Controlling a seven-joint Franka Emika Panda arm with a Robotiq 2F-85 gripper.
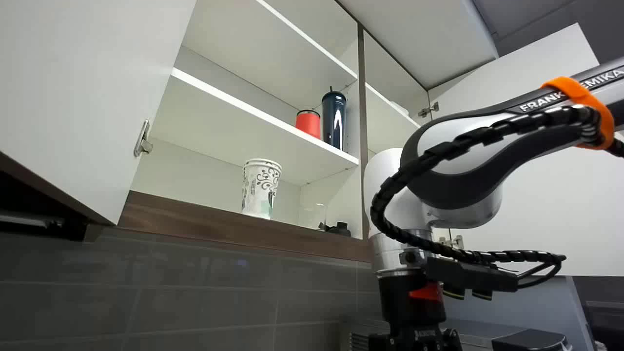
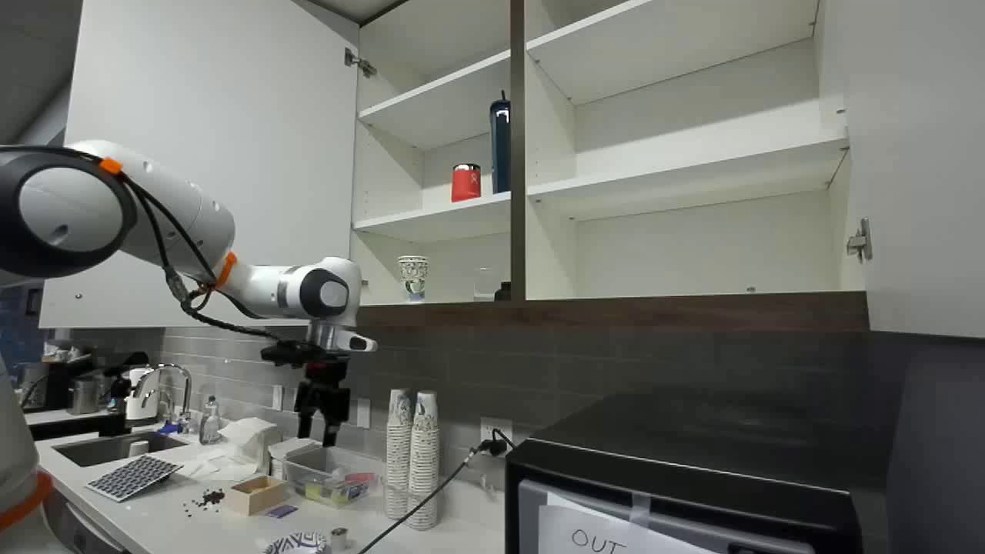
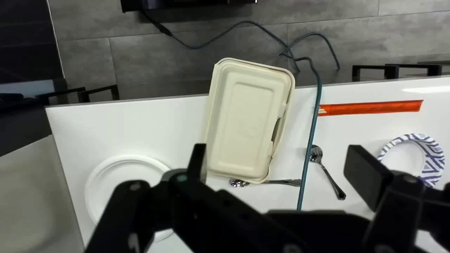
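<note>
My gripper points down over the white counter with its fingers wide apart and nothing between them. Below it in the wrist view lies a closed beige takeout box at the counter's edge. One spoon is partly under the box's near end, and another spoon lies to the right, past a dark cable. A white plate is at the left, partly hidden by a finger. To the right are an orange-red strip and a patterned bowl.
Open cabinet shelves hold a patterned paper cup stack, a red tumbler and a dark blue tumbler. Two tall cup stacks, a clear bin and a black appliance occupy the counter.
</note>
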